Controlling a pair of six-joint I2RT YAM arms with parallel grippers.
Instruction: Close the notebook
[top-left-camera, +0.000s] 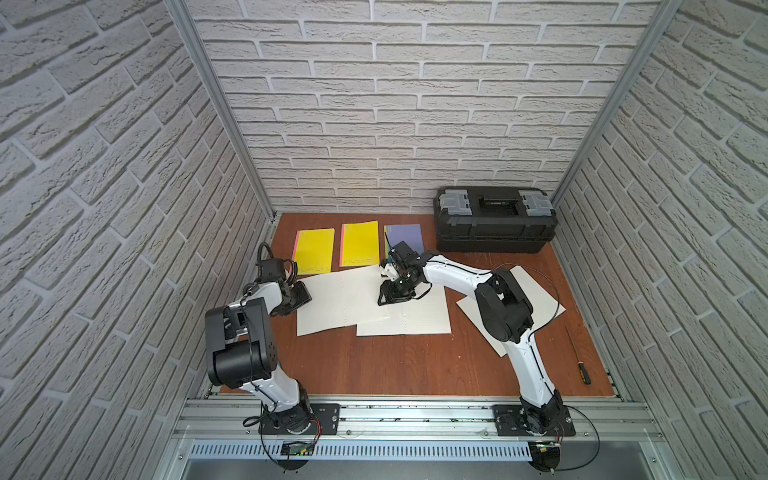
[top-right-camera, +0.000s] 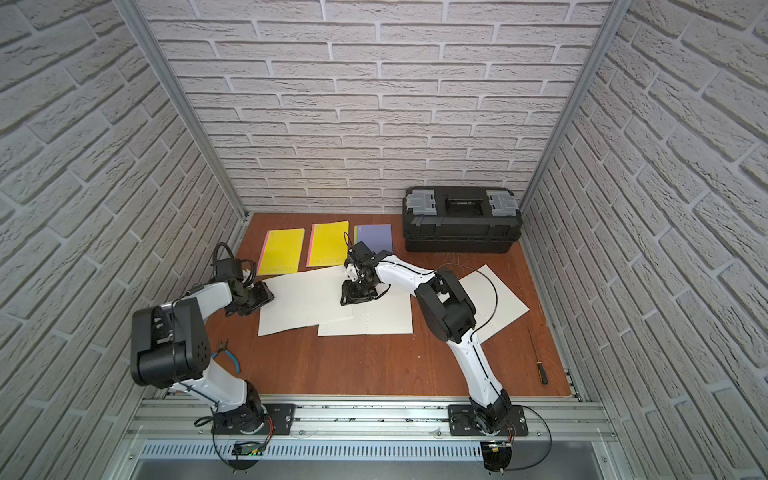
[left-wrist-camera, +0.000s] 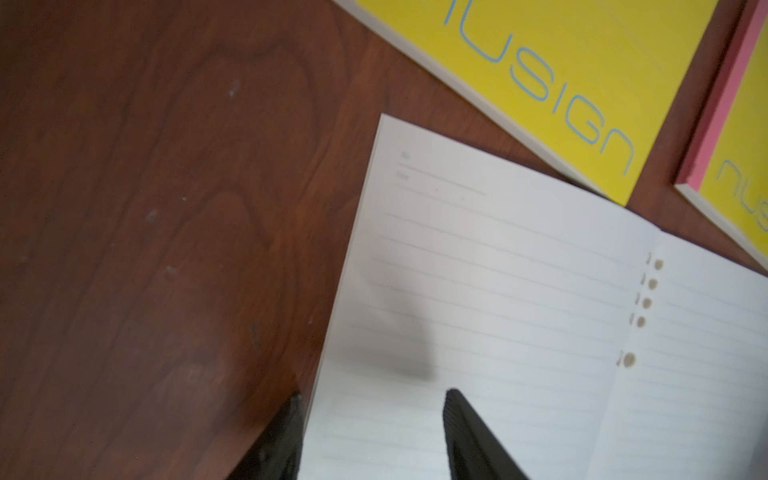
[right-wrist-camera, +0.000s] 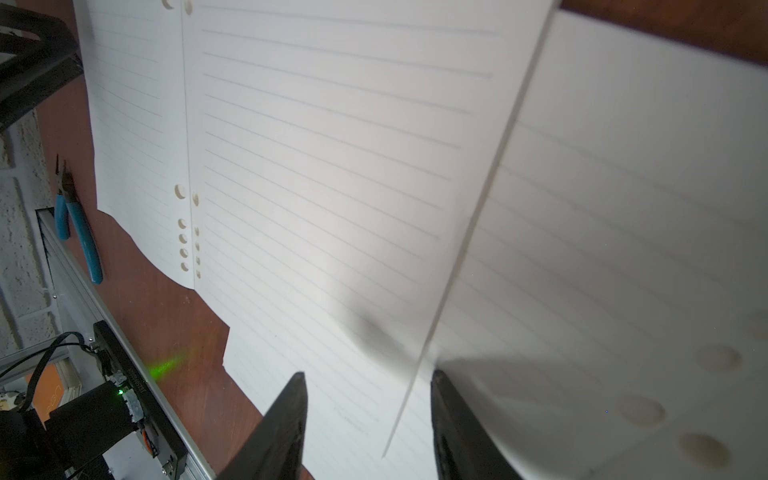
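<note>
An open notebook (top-left-camera: 340, 301) with blank lined pages lies flat at the left of the table; its right side overlaps a second open notebook (top-left-camera: 428, 318). At the first notebook's left edge my left gripper points down, part open and empty. That page edge (left-wrist-camera: 345, 272) passes close to its left finger. My right gripper is above the seam where the first notebook's right page edge (right-wrist-camera: 480, 200) rests on the second. Its fingers are apart, with no paper clearly held. Whether either gripper touches the paper cannot be told.
Two yellow notebooks (top-left-camera: 314, 249) and a blue-grey one (top-left-camera: 406, 237) lie behind. A black toolbox (top-left-camera: 496, 219) stands back right. Another open notebook (top-left-camera: 537, 297) is at the right, partly under the right arm, near a screwdriver (top-left-camera: 584, 373). Pliers (top-right-camera: 228, 356) lie front left.
</note>
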